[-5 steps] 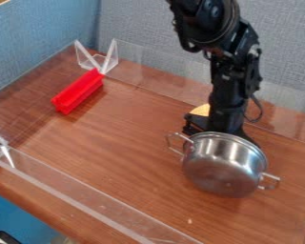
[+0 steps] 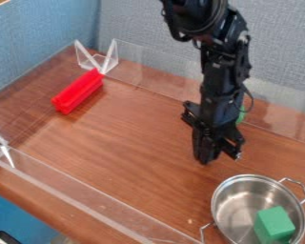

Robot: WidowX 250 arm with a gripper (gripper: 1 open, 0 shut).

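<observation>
My black gripper (image 2: 209, 143) hangs over the middle right of the wooden table, clear of the pot; whether its fingers are open or shut is hard to make out. At the lower right a steel pot (image 2: 238, 201) with two wire handles stands with its opening showing, a green block (image 2: 274, 225) inside it. A small green object (image 2: 242, 117) is partly hidden behind the gripper.
A red block (image 2: 77, 91) lies at the back left, near a clear plastic stand (image 2: 98, 59). The middle and front left of the table (image 2: 117, 162) are free. Clear rims run along the table's edges.
The pot has moved down and now shows its inside with the green block. My gripper is now apart from it, above and to the left.
</observation>
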